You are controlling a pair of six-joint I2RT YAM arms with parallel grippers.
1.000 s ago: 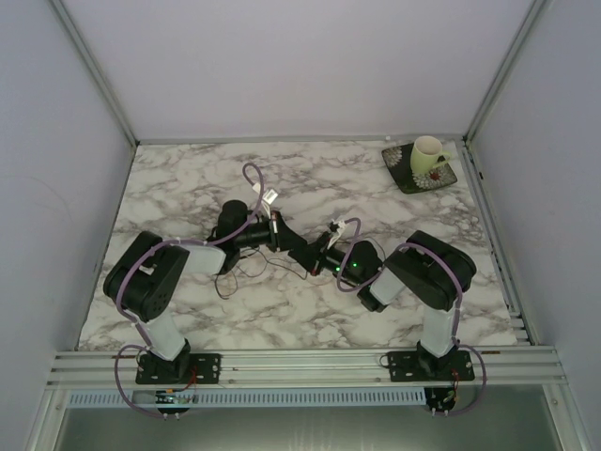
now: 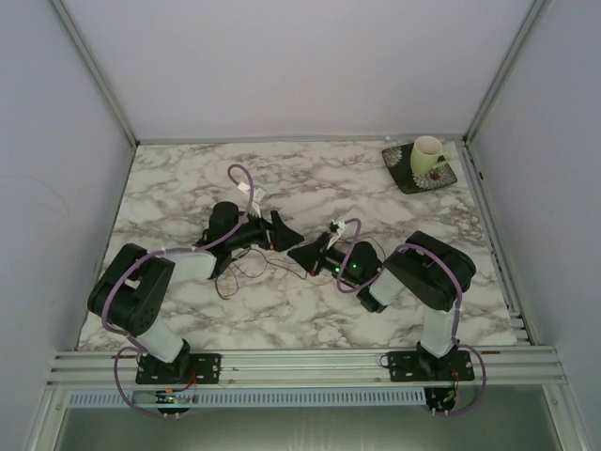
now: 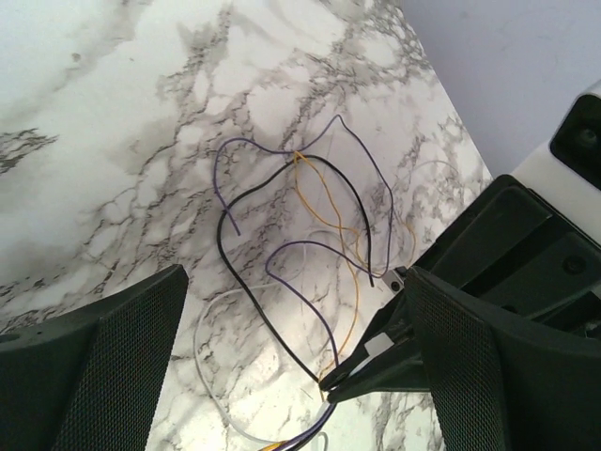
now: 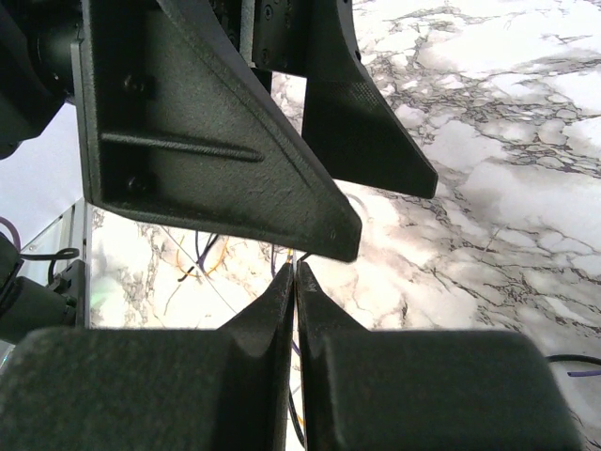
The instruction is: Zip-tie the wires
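Observation:
Loose thin wires, black, purple and yellow [image 3: 254,296], fan out on the marble table in the left wrist view and gather into a bundle [image 3: 308,438] near the bottom. A pale band shows on the bundle beside my right gripper's tip; whether it is a zip tie is unclear. A pale strand [image 3: 200,362] loops alongside. My left gripper [image 2: 285,231] stands open above the wires, nothing between its fingers. Just below it, my right gripper is shut with its tips at the wires. Whether a wire is pinched between them cannot be seen.
A green mug [image 2: 427,154] stands on a dark floral tray [image 2: 404,177] at the back right. Both grippers are very close together mid-table, the left one overlapping the right in view. Free marble lies behind and in front of them.
My left gripper's fingers have spread apart, and its arm has shifted slightly left. The right arm has stayed still.

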